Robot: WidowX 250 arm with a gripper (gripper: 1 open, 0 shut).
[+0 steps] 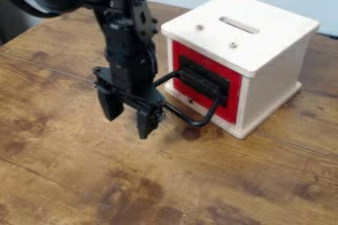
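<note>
My black gripper [128,114] points down just above the wooden table, left of a white box [264,81] with a red front [231,113]. Its fingers are spread open, with nothing visible between them. On the red front is a black panel [204,79] with a bent black bar [199,120] that sticks out toward the front left, close to the right of my gripper. Whether the gripper touches the bar is unclear. The box has a slot and screw heads on top.
The wooden table [79,180] is bare across the left and front. A pale wall shows behind the table at the top right.
</note>
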